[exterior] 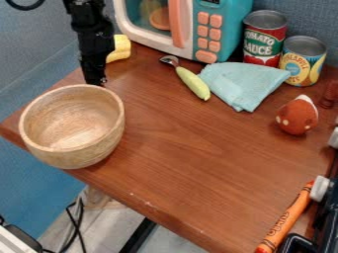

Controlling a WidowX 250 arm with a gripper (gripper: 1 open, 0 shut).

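Observation:
My black gripper (pixel 93 74) hangs at the upper left of the table, just behind a light wooden bowl (pixel 71 126). A yellow object (pixel 119 48) lies just right of it, partly hidden by the arm. Its fingers are too small and dark to tell whether they are open or shut.
A toy microwave (pixel 185 30) stands at the back, with tomato (pixel 263 40) and yellow (pixel 302 62) cans, a blue cloth (pixel 244 84), a spoon with a yellow-green handle (pixel 195 83), a red-brown toy (pixel 297 116) and an orange crayon (pixel 284 222) to the right. The table's middle (pixel 199 168) is clear.

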